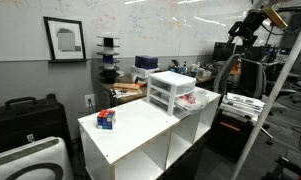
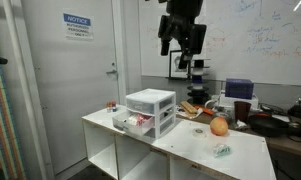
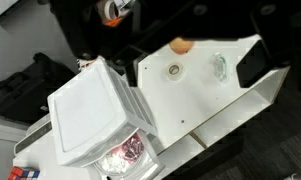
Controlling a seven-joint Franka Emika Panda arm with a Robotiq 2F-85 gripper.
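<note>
High above the white table (image 2: pixel 240 160), my gripper (image 2: pixel 175 50) points down with its fingers open. In the wrist view the gripper has dark fingers set wide apart, with the tabletop, a drawer unit and a few small items below them. A white drawer unit (image 3: pixel 90 108) stands on the table, and its clear drawer (image 3: pixel 125 158) is pulled out with red and white packets inside. Beyond it lie an orange round object (image 2: pixel 219 126), a tape roll (image 3: pixel 174 71) and a small clear greenish item (image 3: pixel 220 67). A red and blue block (image 1: pixel 106 119) sits at the table's other end.
Open shelf compartments (image 1: pixel 180 145) lie under the tabletop. Behind the table stand a dark stacked rack (image 1: pixel 110 60) and office clutter. A black suitcase (image 1: pixel 28 122) is off to one side. Between the block and the drawer unit the tabletop is clear.
</note>
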